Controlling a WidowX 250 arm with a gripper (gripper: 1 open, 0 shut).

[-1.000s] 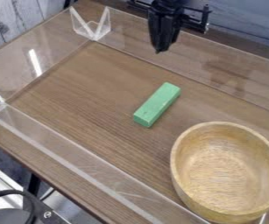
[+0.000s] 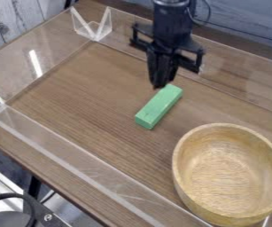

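The dark gripper hangs in the upper middle of the camera view, just above a green block that lies flat on the wooden table. Its fingertips are apart from the block, and nothing shows between them; the gripper is shut.
A large round wooden bowl fills the lower right. A clear plastic object stands at the back left. The left part of the table is bare. A dark cable or part lies at the lower left corner.
The gripper has moved down the view from the back edge toward the green block. The block and bowl have not moved.
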